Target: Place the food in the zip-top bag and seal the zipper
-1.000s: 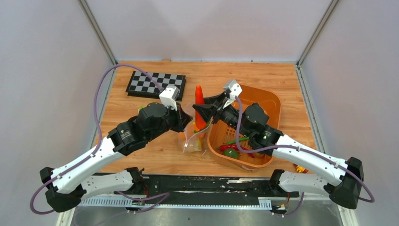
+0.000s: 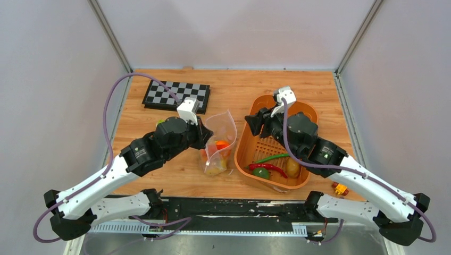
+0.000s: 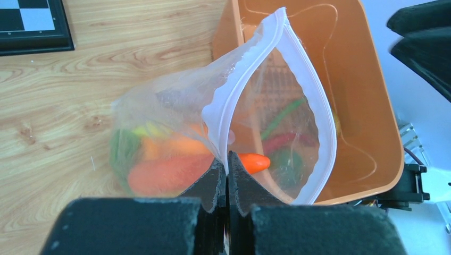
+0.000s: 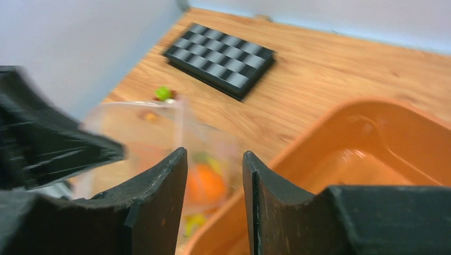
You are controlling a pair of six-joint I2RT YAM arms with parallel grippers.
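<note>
A clear zip top bag [image 2: 219, 139] hangs with its white-edged mouth gaping. My left gripper is shut on one side of the bag's rim, as its wrist view shows. Inside the bag lie a red-orange carrot [image 3: 170, 174], its orange tip towards the mouth, and other yellow, orange and green food. Over the orange basket [image 2: 243, 154], to the right of the bag, my right gripper stands part open with nothing between its fingers. In the basket are a red chili [image 2: 269, 169], a green chili [image 2: 273, 158], a round green item [image 2: 260, 172] and a brownish-yellow item [image 2: 292, 168].
A checkered board [image 2: 178, 95] lies at the back left. A small yellow-orange toy [image 2: 340, 188] sits right of the basket near the front edge. Behind the bag and basket, the table [image 2: 239, 82] is clear.
A second ago the right gripper held the carrot upright at the bag's mouth. Now the carrot is in the bag, and that gripper has drawn away rightwards over the basket.
</note>
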